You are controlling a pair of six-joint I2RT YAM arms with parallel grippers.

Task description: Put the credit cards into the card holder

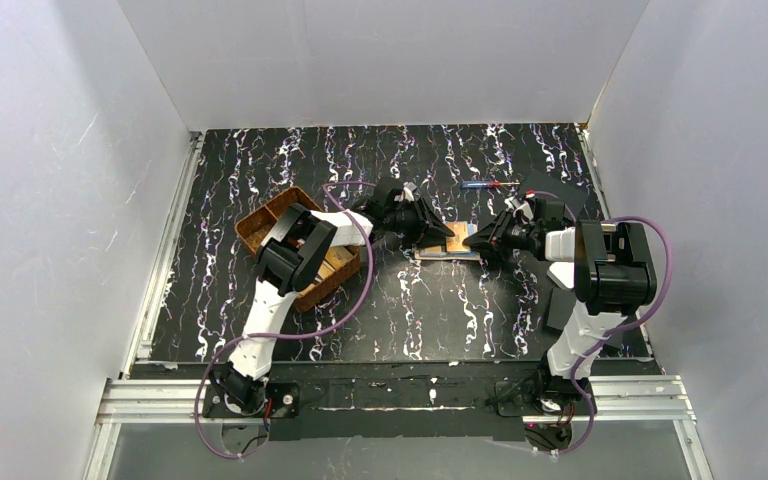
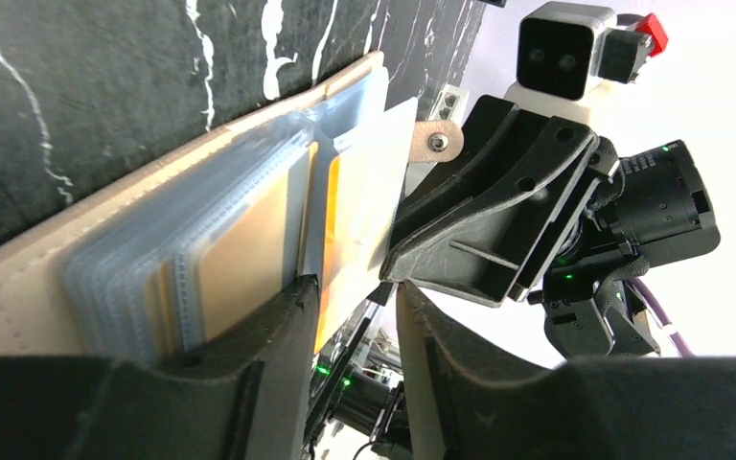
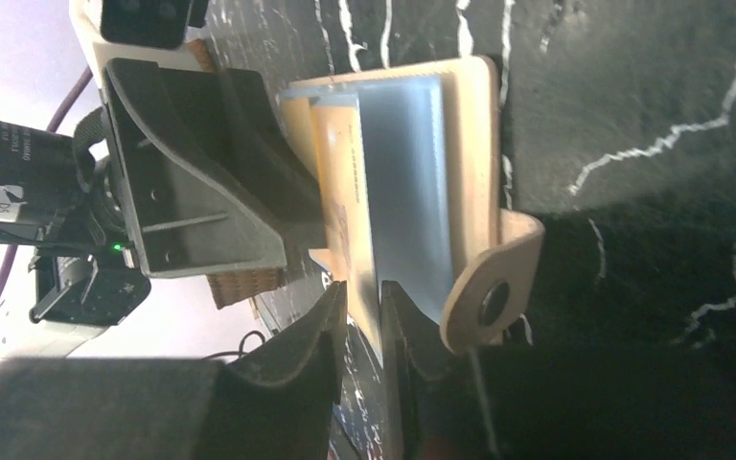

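Note:
The beige card holder (image 1: 448, 256) lies on the black table between my two grippers. Its clear bluish sleeves (image 2: 240, 201) are fanned. An orange and cream card (image 3: 343, 182) stands on edge among these sleeves, with part of it hidden by the fingers. My left gripper is part open, its fingertips on either side of the card's near edge. From the other end, my right gripper is part open with a narrow gap, the card's edge between its fingertips and close to the right-hand one. Whether the card is fully inside a sleeve cannot be seen.
A brown wicker basket (image 1: 252, 232) with compartments stands at the left, partly under the left arm. Behind the holder lies a blue and red pen-like object (image 1: 490, 184). Dark flat pieces (image 1: 558, 190) lie on the right. The table's front middle is clear.

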